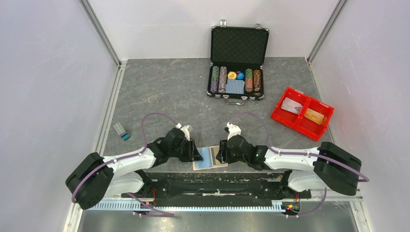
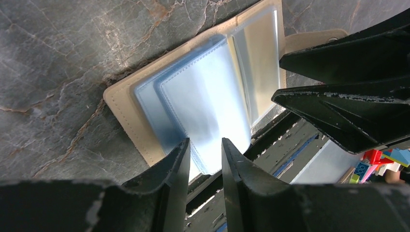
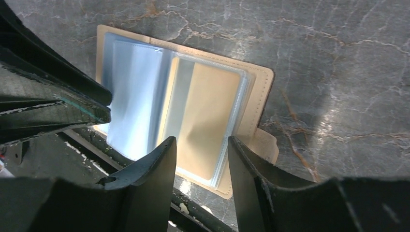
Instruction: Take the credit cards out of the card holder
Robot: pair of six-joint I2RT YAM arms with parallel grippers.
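Note:
The beige card holder (image 1: 226, 164) lies opened flat near the table's front edge, between my two grippers. On its left half lie soft, empty light blue plastic pocket leaves (image 2: 203, 92); the right half has a clear pocket with a tan face (image 3: 210, 111). My left gripper is over the left half near its outer edge, its fingers a little apart with nothing clearly gripped. Over the right half, my right gripper stands open, its fingertips around the pocket's outer edge in view; contact cannot be told.
A red tray (image 1: 288, 123) at the right has a pale card (image 1: 291, 105) and an orange card (image 1: 314, 116) in separate compartments. At the back stands an open poker case (image 1: 239, 46). A small grey-and-blue item (image 1: 121, 130) lies far left. The table's middle is free.

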